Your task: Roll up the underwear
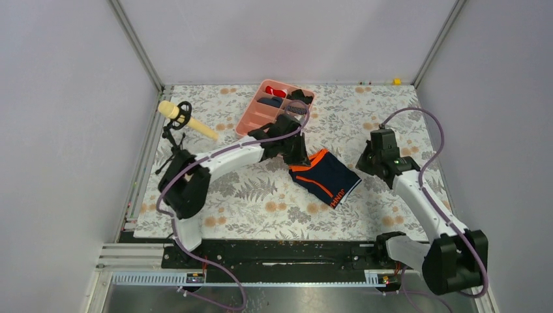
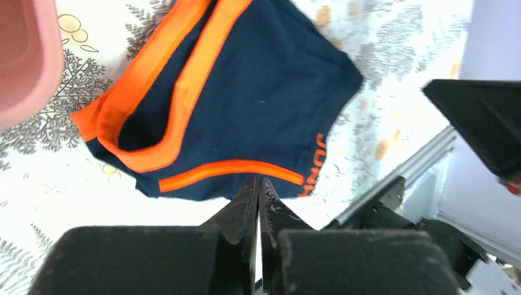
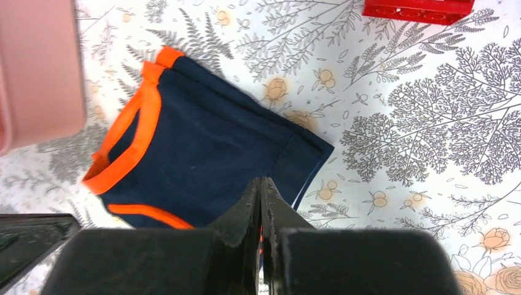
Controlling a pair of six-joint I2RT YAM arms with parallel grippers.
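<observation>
Dark navy underwear (image 1: pixel 327 177) with an orange waistband and lettering lies spread on the patterned cloth, slightly slanted. Over its waistband end in the top view is my left gripper (image 1: pixel 304 163), partly covering that corner. The left wrist view shows this gripper shut, nothing visible between its fingers, the underwear (image 2: pixel 264 110) lying flat beyond the tips. Just off the opposite end, near the right corner, hangs my right gripper (image 1: pixel 360 168). In the right wrist view its fingertips (image 3: pixel 257 184) are together near the underwear (image 3: pixel 209 141), no fabric seen pinched.
A pink divided box (image 1: pixel 248 122) holding several rolled garments stands behind the underwear, close to the left gripper. A red object (image 3: pixel 418 8) is beyond the right gripper. A cream roller-like tool (image 1: pixel 195 125) stands at the left. The table's front is clear.
</observation>
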